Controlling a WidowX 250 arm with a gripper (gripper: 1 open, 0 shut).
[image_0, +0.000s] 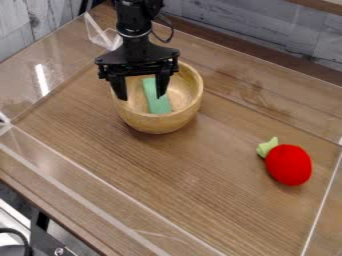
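My black gripper hangs over a tan bowl at the upper middle, its two fingers apart and reaching down to the bowl's upper left part. A pale green block lies inside the bowl, between or just behind the fingers; I cannot tell whether they touch it.
A red tomato-like object with a pale green top lies at the right. The wooden table is clear in front and, apart from the red tomato-like object, to the right. A wall edge runs along the upper left.
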